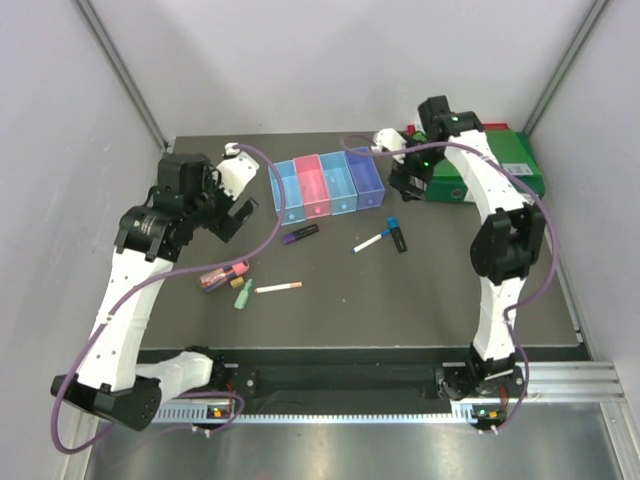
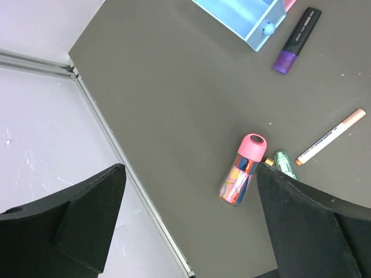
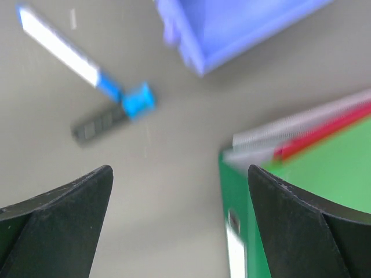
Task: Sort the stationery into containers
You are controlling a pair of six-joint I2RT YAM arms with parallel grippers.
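Note:
Four joined open bins, blue, pink (image 1: 312,187), blue and violet (image 1: 365,180), stand empty at the back middle. Before them lie a black marker with a purple cap (image 1: 300,234), a white pen with a blue cap (image 1: 372,242) and a black marker with a blue cap (image 1: 397,236). At the left are a pink-lidded bottle of coloured sticks (image 2: 237,171), a green tube (image 1: 243,294), a small yellow block (image 1: 237,283) and a white-and-orange pen (image 2: 330,136). My left gripper (image 1: 236,219) hangs open left of the bins, empty. Open too, my right gripper (image 1: 405,189) hovers right of the violet bin.
Green and red boxes (image 1: 520,171) fill the back right corner, partly behind the right arm. Purple cables arch over both arms. The table's front middle and right are bare.

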